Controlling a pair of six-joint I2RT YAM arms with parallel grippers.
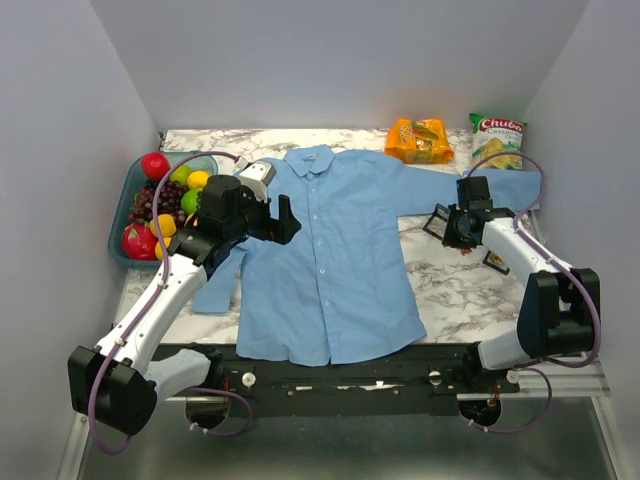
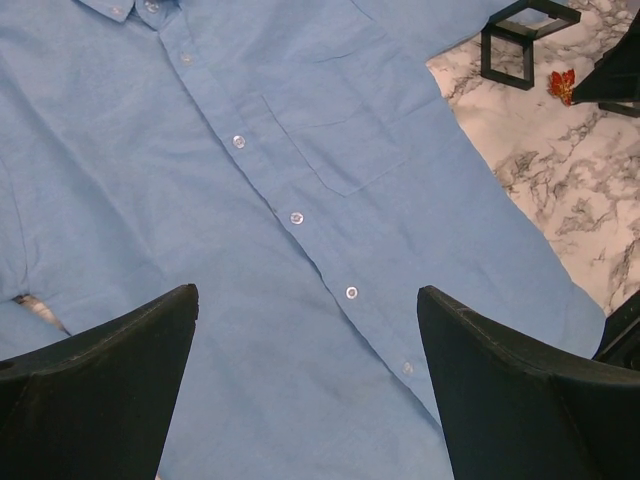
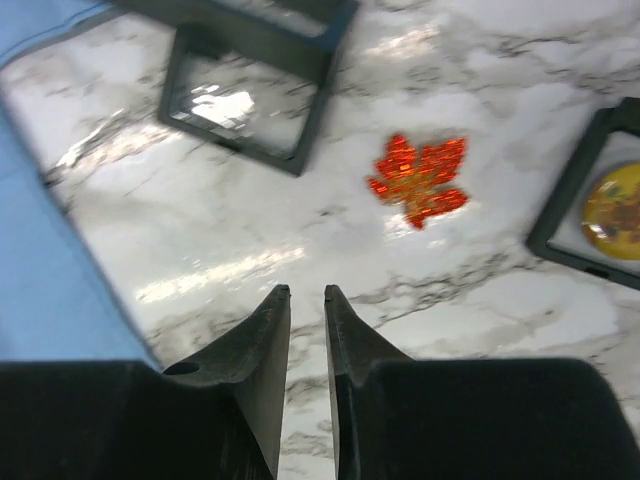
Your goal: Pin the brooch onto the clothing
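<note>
A blue button-up shirt [image 1: 328, 260] lies spread in the middle, its chest pocket [image 2: 335, 150] visible in the left wrist view. A glittery red-orange leaf brooch [image 3: 415, 182] lies on the marble between a black box [image 3: 280, 150] and another black case [image 3: 555, 200] holding a yellow round item. My right gripper is over the marble near the brooch, fingertips close with a narrow gap; what is between them, if anything, cannot be seen. My left gripper hangs open above the shirt's left side, fingers wide apart.
A fruit basket [image 1: 120, 215] sits at far left. An orange snack bag [image 1: 418, 140] and a chip bag [image 1: 496, 138] lie at the back right. Bare marble [image 1: 460, 300] is at front right.
</note>
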